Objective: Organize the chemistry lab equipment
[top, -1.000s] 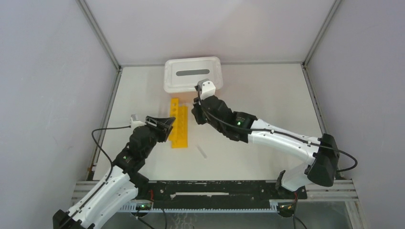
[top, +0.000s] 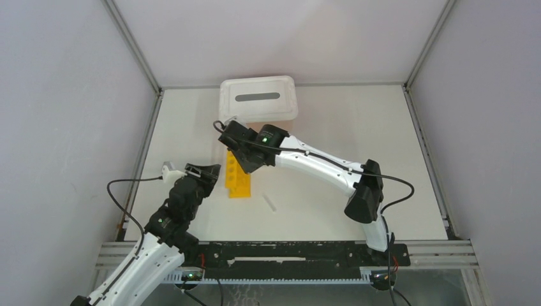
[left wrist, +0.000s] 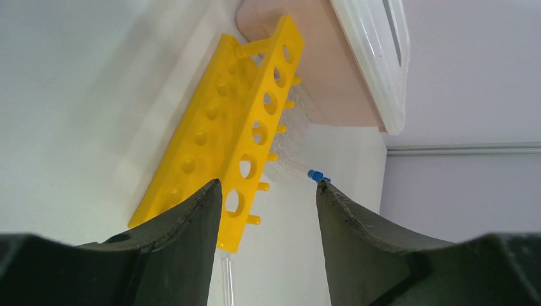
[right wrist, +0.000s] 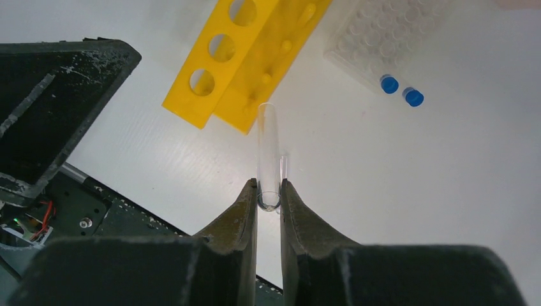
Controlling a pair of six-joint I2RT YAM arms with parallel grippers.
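Note:
In the right wrist view my right gripper is shut on a clear test tube held above the table. A yellow rack lies below, with another thin clear tube on the table beside it. A clear well plate or rack stands near two blue caps. My left gripper is open and empty, aimed at the yellow rack from the left.
A white-lidded box sits at the back centre. The table's left and right areas are clear. The right arm spans over the middle, partly hiding the racks in the top view.
My right arm has swung left and now reaches over the yellow rack. The left arm has drawn slightly back to the left.

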